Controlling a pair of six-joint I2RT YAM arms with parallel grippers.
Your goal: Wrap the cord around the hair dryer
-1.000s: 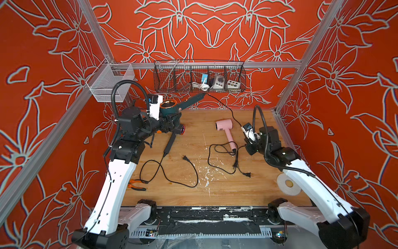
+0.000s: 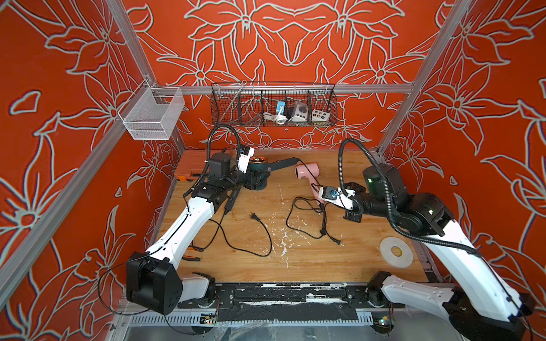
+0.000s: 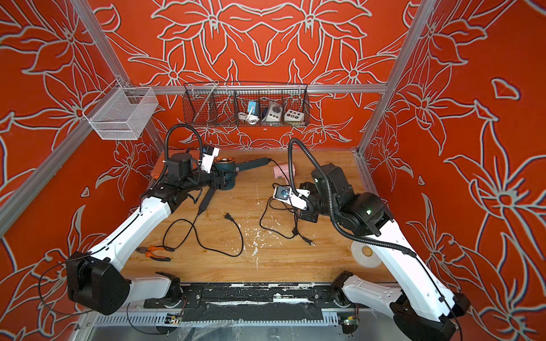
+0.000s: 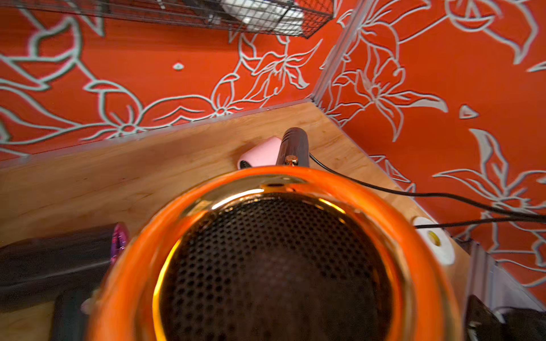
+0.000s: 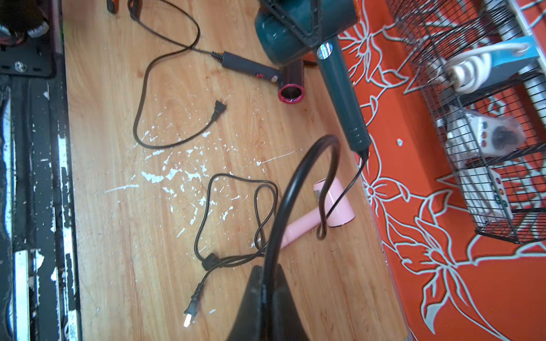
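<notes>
A teal hair dryer [image 5: 290, 31] with a copper rim [image 4: 187, 199] is held in my left gripper [image 2: 256, 176], shut on it, its handle [image 5: 344, 96] pointing right. Its black cord runs from the handle's end toward my right gripper, which is shut with a loop of cord [image 5: 295, 187] rising from between its fingers. The right gripper is above the table at the right, beside a pink hair dryer [image 2: 307, 169] lying with its own cord.
A dark hair dryer [image 5: 244, 67] with a loose cord lies at left, near orange pliers [image 3: 154, 251]. A white ring [image 2: 396, 251] lies front right. A wire basket [image 2: 273, 102] hangs at the back. The front middle holds loose cords.
My left gripper has moved right and down with the teal dryer. The right arm has moved toward the front and middle, drawing the cord along.
</notes>
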